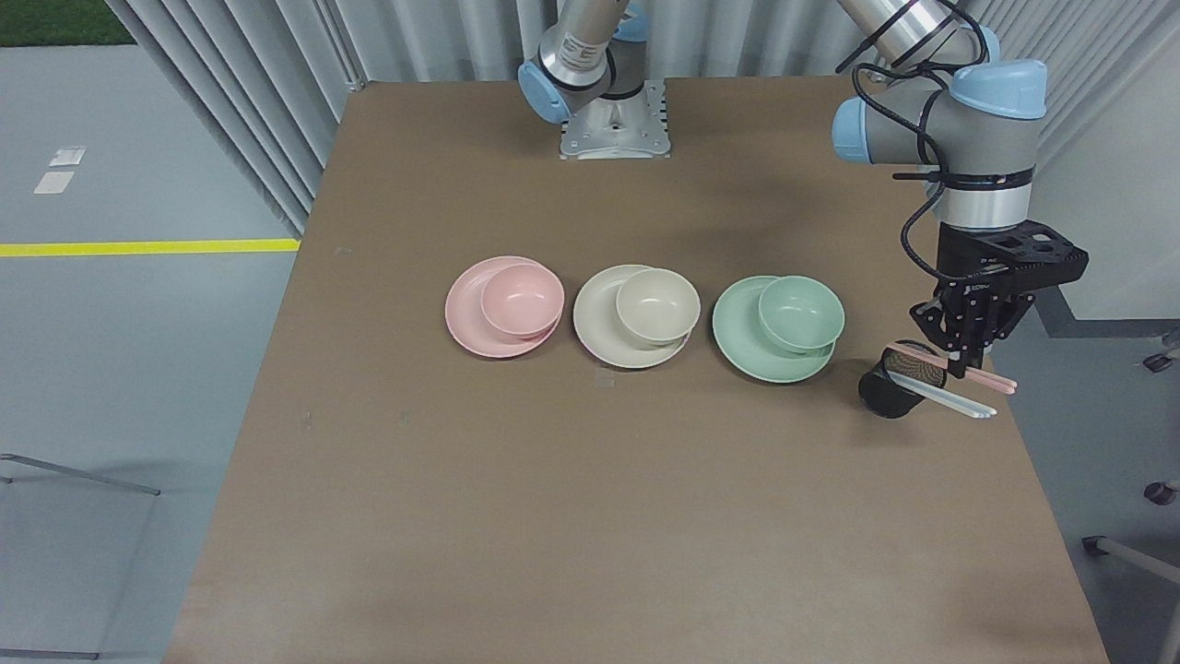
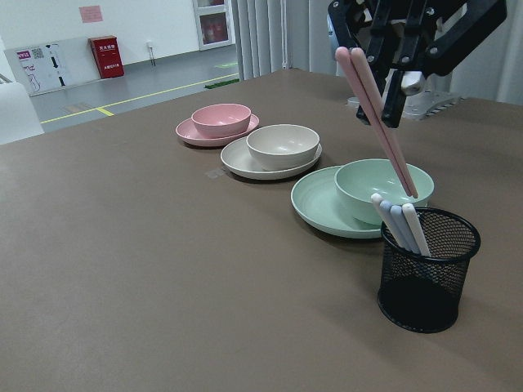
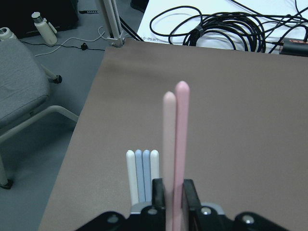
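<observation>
My gripper (image 1: 958, 360) is shut on a pair of pink chopsticks (image 2: 376, 114), holding them over the black mesh pen cup (image 2: 418, 290). In the wrist view the pink chopsticks (image 3: 181, 134) stand between the fingertips. The cup holds several white and pale blue chopsticks (image 2: 406, 224). To the cup's left stand the green bowl (image 1: 799, 310) on its green plate (image 1: 743, 337), the cream bowl (image 1: 658, 299) on its plate (image 1: 597, 321), and the pink bowl (image 1: 520, 293) on its pink plate (image 1: 470, 326).
The brown table (image 1: 608, 520) is clear in front of the dishes. My own arm (image 1: 586, 61) is mounted at the back edge. The right table edge lies close to the cup. The wrist view shows cables, a chair and floor beyond the table.
</observation>
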